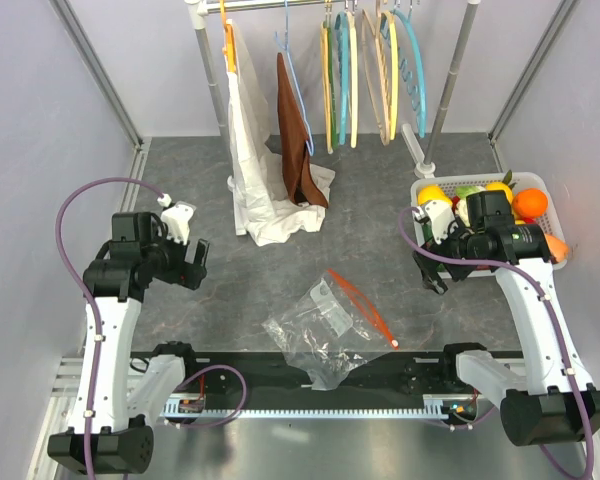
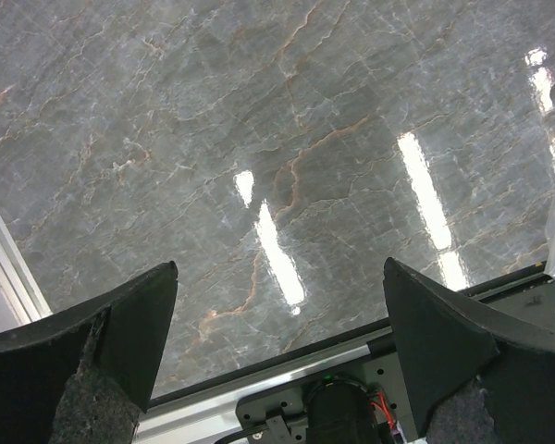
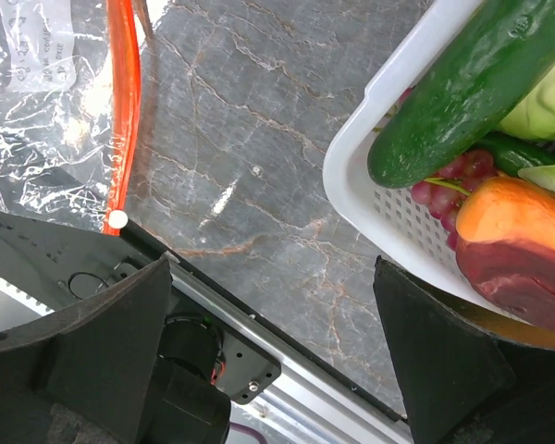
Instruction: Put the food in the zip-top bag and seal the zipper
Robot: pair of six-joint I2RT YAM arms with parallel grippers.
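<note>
A clear zip top bag [image 1: 315,335] with an orange zipper [image 1: 365,305] lies flat near the table's front edge; its zipper also shows in the right wrist view [image 3: 123,111]. A white basket [image 3: 351,176] of food sits at the right, holding a cucumber [image 3: 453,92], grapes, an orange-and-red item [image 3: 509,259] and greens. My left gripper [image 1: 192,262] stands open and empty over bare table at the left. My right gripper [image 1: 430,270] is open and empty by the basket's front left corner, right of the bag.
A rack of hangers [image 1: 355,80] stands at the back, with white cloth [image 1: 255,180] and brown cloth [image 1: 295,140] draped down to the table. The left of the grey table is clear. Walls and rails border the sides.
</note>
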